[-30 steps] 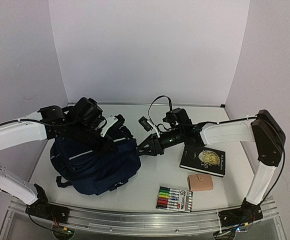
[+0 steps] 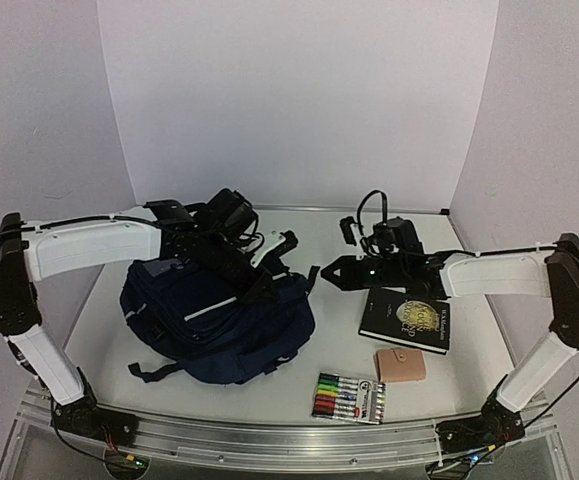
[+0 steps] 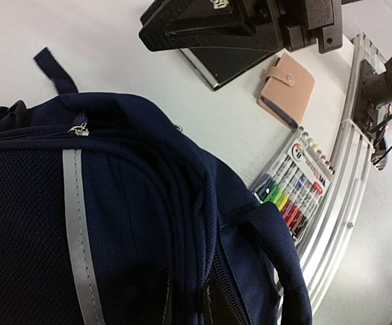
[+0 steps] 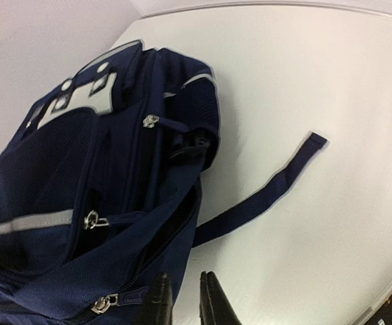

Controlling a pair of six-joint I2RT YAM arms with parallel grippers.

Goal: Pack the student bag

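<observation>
A dark blue backpack [image 2: 224, 340] lies on the left side of the table, its zippers and grey stripe visible in both wrist views. My left gripper is shut on a fold of the bag's fabric near the zipper edge, fingers pressed to either side of it. Right of the bag my right gripper stands open, nothing between its fingers. A black book [image 2: 406, 320], a pink wallet [image 2: 400, 365] and a pack of coloured markers [image 2: 349, 398] lie on the right half of the table.
A loose bag strap [image 4: 267, 200] stretches over the white table [image 4: 304, 81]. Table space between the bag and the book is clear, and so is the back. A metal rail [image 2: 269, 440] runs along the front edge.
The left arm has moved right, and the backpack has shifted right with it. My right gripper has drawn away from the bag, to the right and slightly back.
</observation>
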